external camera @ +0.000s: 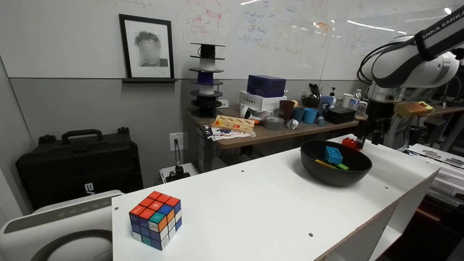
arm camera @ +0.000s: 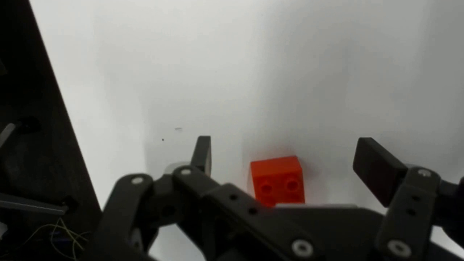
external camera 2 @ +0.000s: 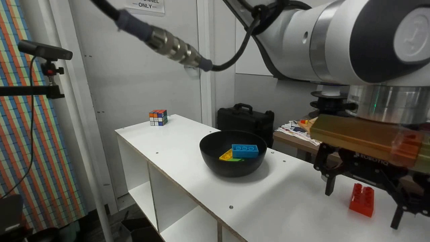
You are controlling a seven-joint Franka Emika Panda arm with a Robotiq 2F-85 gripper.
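Note:
A red toy brick (external camera 2: 361,200) lies studs-up on the white table, close to my gripper (external camera 2: 361,207). In the wrist view the brick (arm camera: 278,179) shows low in the picture, between the widely parted fingertips of my gripper and touching neither; its near end is hidden by the gripper body. My gripper is open and empty. A black bowl (external camera: 315,172) stands on the table with a blue brick (external camera 2: 245,151), a yellow piece (external camera 2: 226,155) and a green piece (external camera: 342,166) in it. From exterior view 1 the brick (external camera: 349,142) is partly covered by the bowl and a finger.
A puzzle cube (external camera: 155,219) sits at the table's far end from my arm. Between it and the bowl the white table (external camera: 243,208) is clear. A cluttered brown desk (external camera: 243,141) stands behind.

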